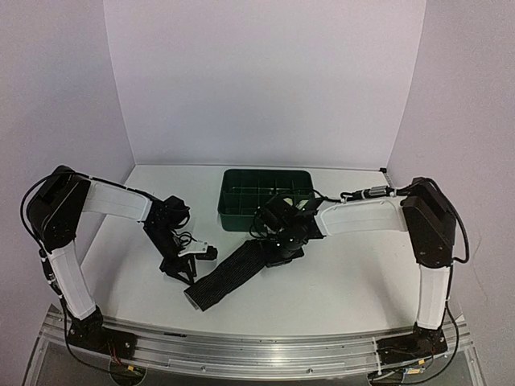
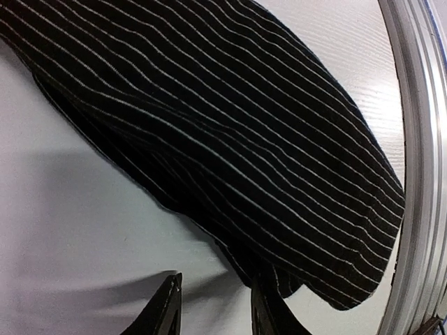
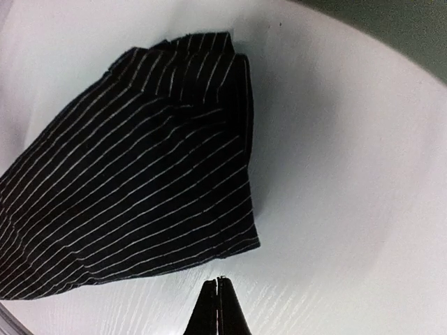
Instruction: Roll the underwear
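The black underwear with thin white stripes (image 1: 227, 277) lies as a long folded strip, running diagonally on the white table; in the left wrist view its lower layer (image 2: 174, 188) shows under the top one. My left gripper is open beside the strip's near-left end, with nothing between its fingertips. My right gripper is shut, nothing visible between its tips, just off a corner of the cloth (image 3: 154, 195) in the right wrist view; in the top view it is over the strip's far-right end, partly hiding it.
A dark green compartmented bin (image 1: 241, 185) stands at the back middle, close behind the right gripper. The table is clear at right and far left. A metal rail (image 1: 257, 350) runs along the front edge.
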